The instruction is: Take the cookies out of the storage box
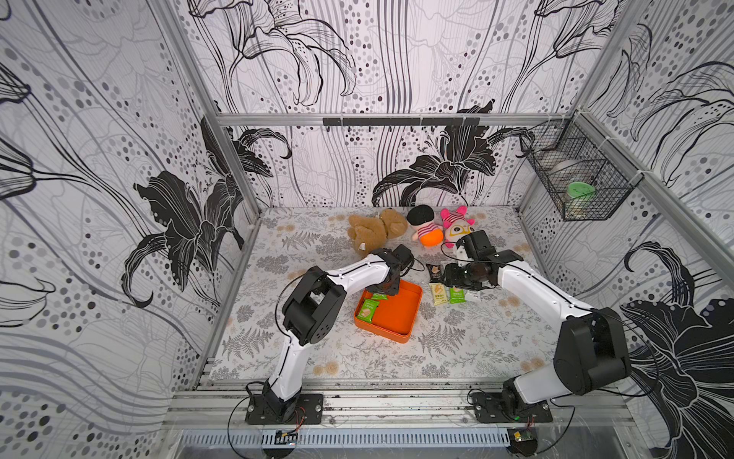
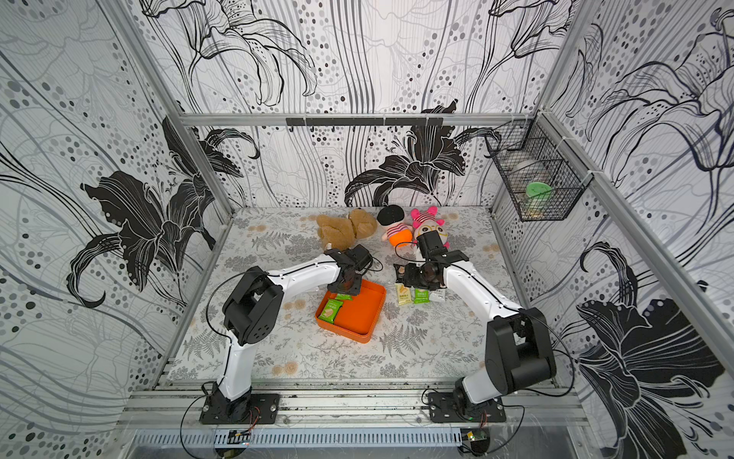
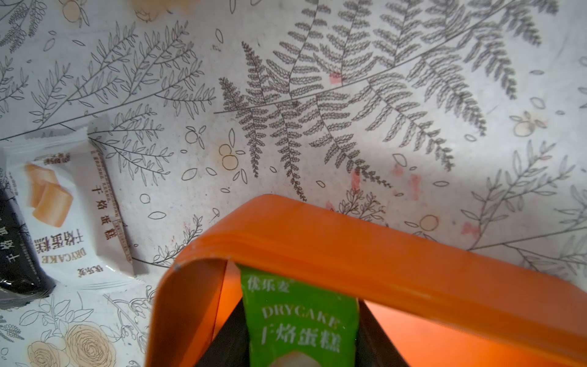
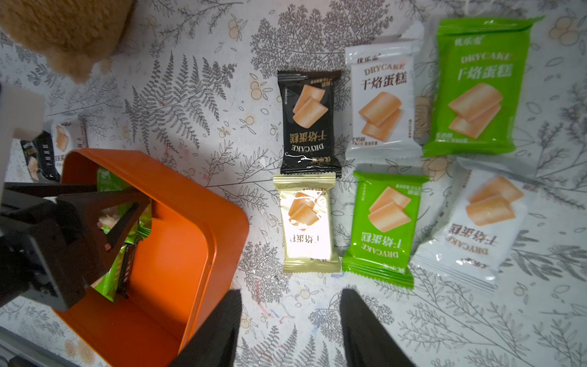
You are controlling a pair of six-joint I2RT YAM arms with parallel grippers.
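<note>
In the left wrist view my left gripper is shut on a green cookie packet [image 3: 302,315], close to a wall of the orange storage box [image 3: 367,244]. Another green packet [image 1: 368,309] lies in the box, and the right wrist view shows a dark packet [image 4: 124,266] beside it. My right gripper stands open and empty over the table, to the right of the box. Taken-out packets lie below it: black [image 4: 308,122], white [image 4: 384,104], large green [image 4: 481,85], gold [image 4: 305,223], small green [image 4: 386,226] and another white [image 4: 480,220].
A white packet [image 3: 67,208] and a black one [image 3: 15,250] lie left of the box in the left wrist view. A brown plush toy [image 1: 371,233] and two dolls [image 1: 428,229] sit behind the arms. The table in front of the box is clear.
</note>
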